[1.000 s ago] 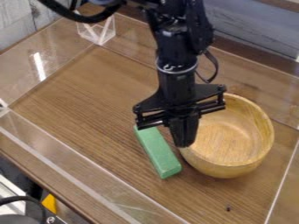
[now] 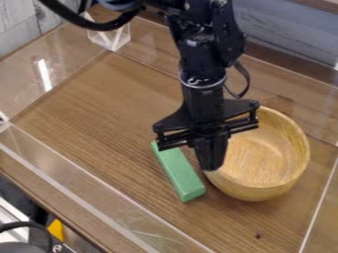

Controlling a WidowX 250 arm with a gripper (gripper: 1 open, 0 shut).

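My black gripper (image 2: 208, 158) points down over the left rim of a round wooden bowl (image 2: 280, 173), its tip just above or at that edge; it looks shut, with nothing seen between its fingers. A green rectangular block (image 2: 179, 173) lies flat on the wooden surface, left of the bowl and close beside it. The bowl's back part is partly hidden behind the gripper.
The wooden table (image 2: 79, 119) is otherwise clear to the left. A clear plastic item (image 2: 110, 30) stands at the back left corner. Transparent side walls edge the table. A small yellow object and a black cable show at the lower left.
The gripper has shifted very slightly; the bowl and green block look unmoved.
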